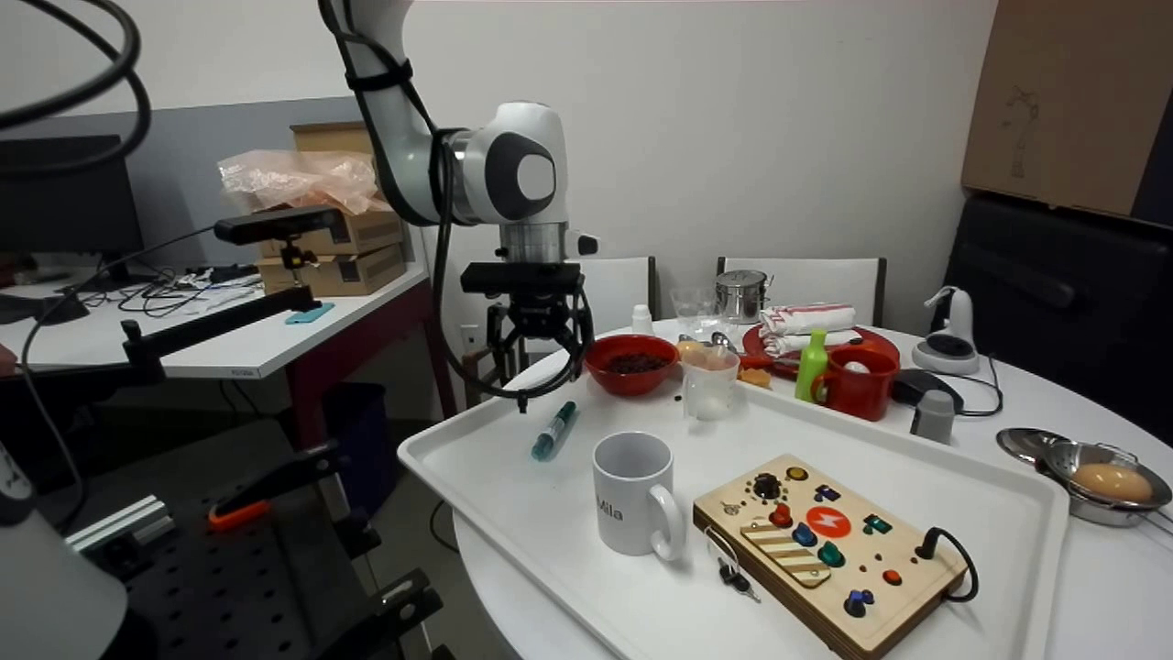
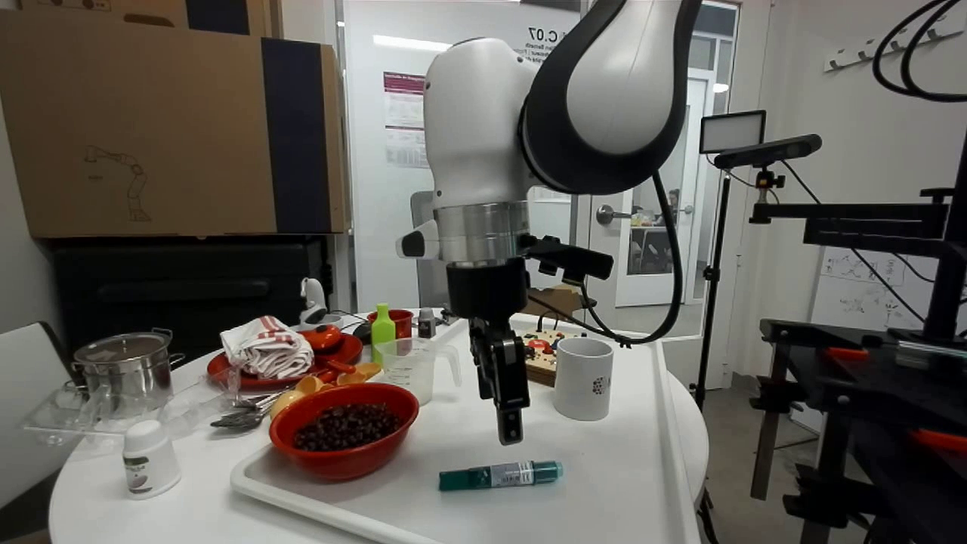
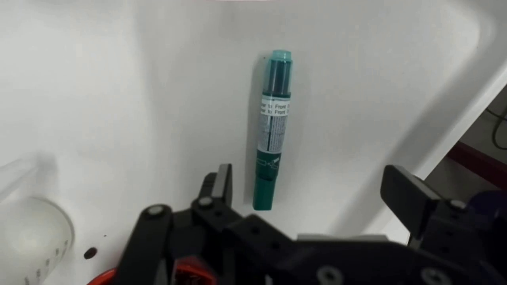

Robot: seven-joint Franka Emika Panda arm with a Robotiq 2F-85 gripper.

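Note:
A green marker [image 3: 273, 128] with a clear teal end and a white label lies flat on the white tray [image 3: 190, 95]. Above it hangs my gripper [image 1: 539, 368], its fingers wide apart and nothing between them. In the wrist view one finger [image 3: 223, 183] is left of the marker's dark green end and the other far to the right, over the tray's rim. From the second exterior view, the gripper [image 2: 509, 426] is pointing down, with a gap between it and the marker [image 2: 501, 476].
Beside the marker stands a red bowl [image 2: 347, 431] of dark beans, with a clear measuring cup [image 2: 412, 367] near it. A white mug [image 1: 634, 495] and a wooden switch board [image 1: 830, 550] occupy the tray's nearer part. Bare tray surrounds the marker.

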